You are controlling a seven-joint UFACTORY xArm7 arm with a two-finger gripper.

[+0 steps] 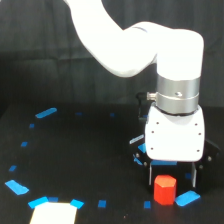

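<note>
A red block (164, 190) sits on the dark table at the lower right of the camera view. My gripper (171, 180) hangs just above and around it in the picture, with its white hand pointing down. The dark fingers are hard to make out against the black table, but they appear spread apart and open, one on either side of the block's top. Whether either finger touches the block cannot be told. Behind the hand lies a blue object (165, 163), mostly hidden.
A cream-coloured object (54, 214) is cut off by the lower left edge. Flat blue pieces, like tape, mark the table, one (187, 198) close to the red block's right. The left and middle of the table hold only such marks.
</note>
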